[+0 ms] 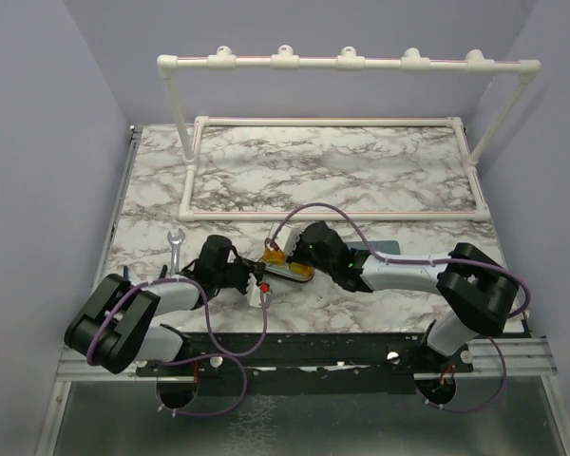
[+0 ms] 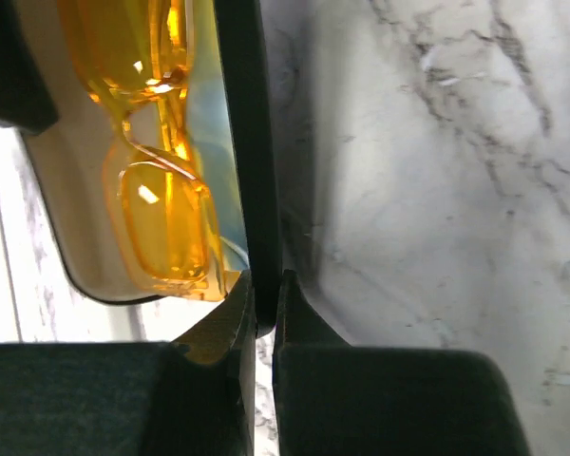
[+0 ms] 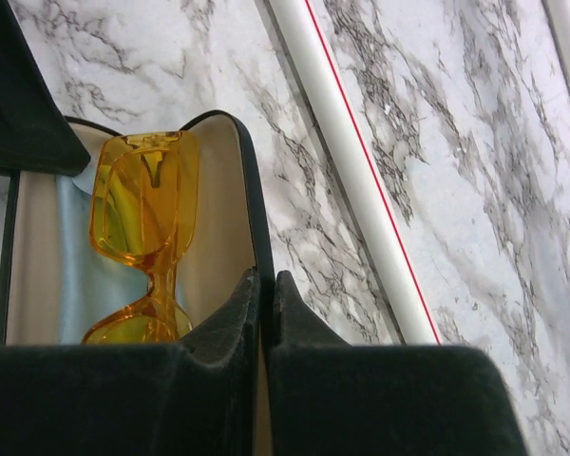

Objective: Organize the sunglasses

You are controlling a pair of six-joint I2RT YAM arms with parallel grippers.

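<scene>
An open glasses case lies at the table's front middle between my grippers, holding yellow sunglasses on a pale blue lining, as both wrist views show. My left gripper is shut on the case's dark rim at one side. My right gripper is shut on the rim along another edge, beside the sunglasses. The far end of the case is partly hidden by the grippers in the top view.
A white pipe frame lies just behind the case. A wrench is at the left, a grey mat at the right, partly under the right arm. The back of the table is clear.
</scene>
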